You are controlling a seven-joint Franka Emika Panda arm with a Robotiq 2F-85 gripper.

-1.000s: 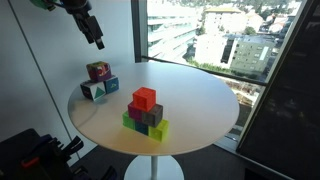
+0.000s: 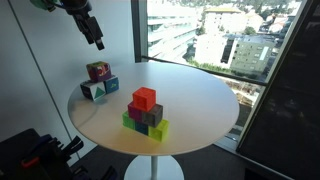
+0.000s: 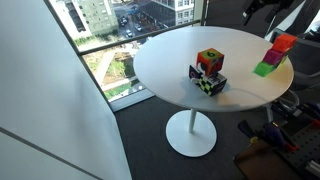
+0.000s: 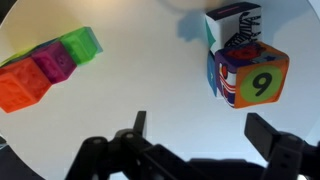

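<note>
Two block stacks stand on a round white table [image 2: 195,105]. One, toward the front, is a stepped pile of plain cubes, topped by an orange-red cube [image 2: 145,98]. Purple and dark cubes form its middle, over a row with a green cube [image 2: 128,121] and a yellow-green cube [image 2: 158,132]. At the table's left, a printed cube [image 2: 98,71] rests on two other printed blocks [image 2: 93,91]. High above the table, my gripper is open, its fingers wide apart, with nothing between them. In the wrist view the numbered printed cube [image 4: 252,78] shows at right, the orange-red cube [image 4: 22,86] at left.
Bare tabletop [image 4: 130,80] separates the two stacks, and the table's right and rear areas are free. Its rounded edge [image 3: 150,90] drops to the dark floor. Windows [image 2: 225,35] line the far side.
</note>
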